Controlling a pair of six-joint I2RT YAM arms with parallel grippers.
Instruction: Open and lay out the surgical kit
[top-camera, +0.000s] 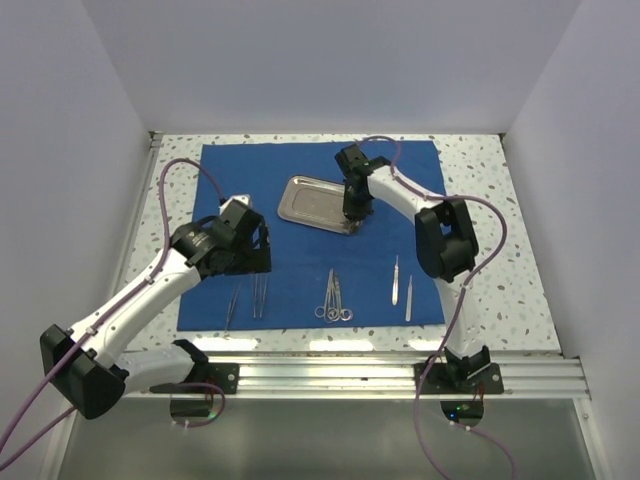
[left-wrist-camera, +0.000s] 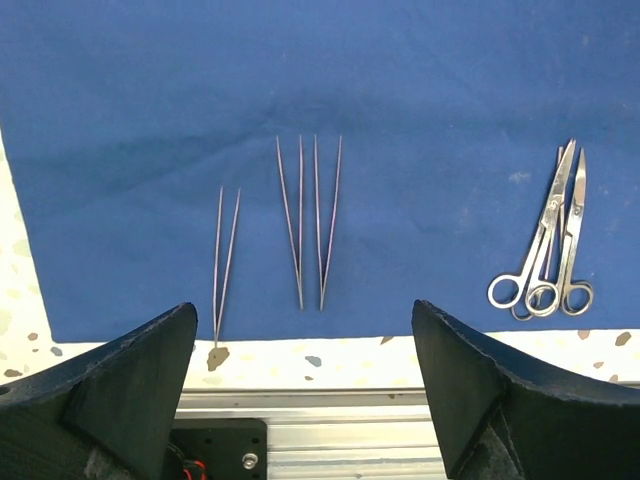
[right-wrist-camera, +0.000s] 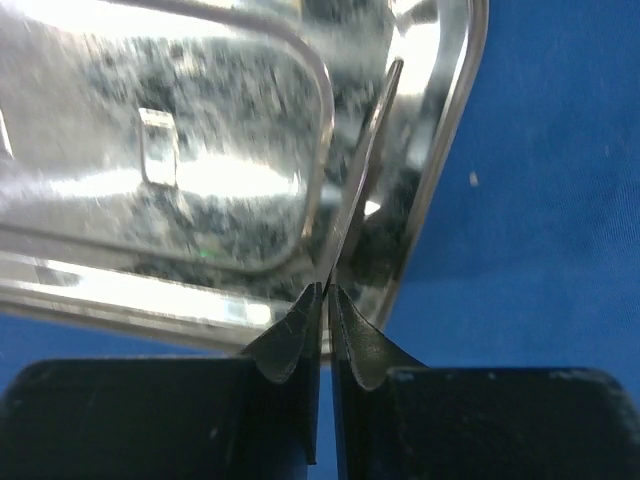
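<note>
A steel tray (top-camera: 310, 205) lies on the blue cloth (left-wrist-camera: 420, 100). My right gripper is down at the tray's end, its fingertips close together on a slim metal instrument (right-wrist-camera: 360, 165); whether it is gripped is unclear. My left gripper is open above the cloth's lower left, over several tweezers (left-wrist-camera: 322, 230), with nothing between its fingers. Scissors (left-wrist-camera: 545, 240) lie lower middle, and two slim scalpel-like instruments (top-camera: 395, 280) lie at the lower right.
Speckled table (top-camera: 510, 310) surrounds the cloth, with a metal rail (top-camera: 320, 370) along the near edge and plain walls at the sides and back. The cloth's middle is partly covered by the steel tray.
</note>
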